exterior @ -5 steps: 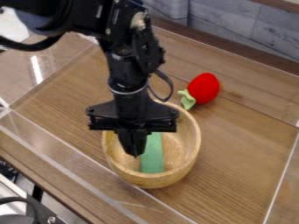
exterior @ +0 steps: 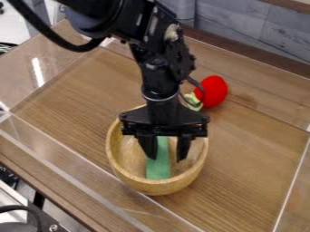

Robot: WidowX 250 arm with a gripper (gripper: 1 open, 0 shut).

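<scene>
My black gripper (exterior: 165,136) points down over a yellow bowl (exterior: 151,186) near the front centre, its fingertips within the bowl's rim. A green block (exterior: 159,165) lies in the bowl just below the fingers, partly hidden by them; whether they touch it I cannot tell. The fingers stand apart.
A red object (exterior: 212,91) and a pale green item lie behind the gripper on the wooden table (exterior: 248,154). The table is clear at the left and right. A wall runs along the back.
The gripper has moved slightly right and up from low over the bowl's left part, to above the green block. More of the block's far end is now under the fingers.
</scene>
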